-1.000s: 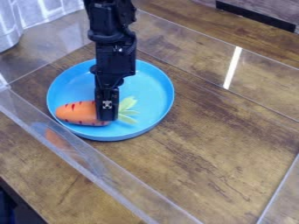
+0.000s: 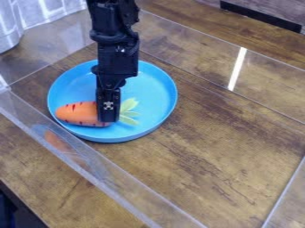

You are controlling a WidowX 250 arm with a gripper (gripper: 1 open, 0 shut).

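An orange toy carrot (image 2: 77, 113) with pale green leaves lies on a light blue plate (image 2: 155, 98). The black gripper (image 2: 107, 116) reaches down from the top onto the carrot's leafy end and is shut on it, its fingers partly hiding that part of the carrot.
A clear plastic panel (image 2: 66, 156) runs diagonally along the lower left, in front of the plate. A translucent white object (image 2: 14, 22) stands at the top left. The wooden table (image 2: 220, 142) is bare to the right of the plate.
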